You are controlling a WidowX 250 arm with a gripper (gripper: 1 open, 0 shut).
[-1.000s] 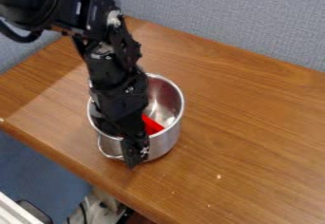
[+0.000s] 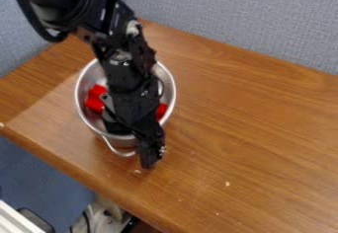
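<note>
A steel pot (image 2: 90, 80) with a wire handle stands near the front-left edge of the wooden table. Red pieces (image 2: 95, 96) sit inside it, partly hidden by my black arm. My gripper (image 2: 142, 152) hangs low over the pot's front right side, close to the table. Whether it holds the rim or handle is hard to tell, as the dark fingers overlap.
The table's right and back are clear. Grey padded walls stand behind it. Beyond the front-left edge are a drop, a white object and cables.
The pot has shifted slightly to the left, while my arm has moved slightly right. The gripper stays low at its front side.
</note>
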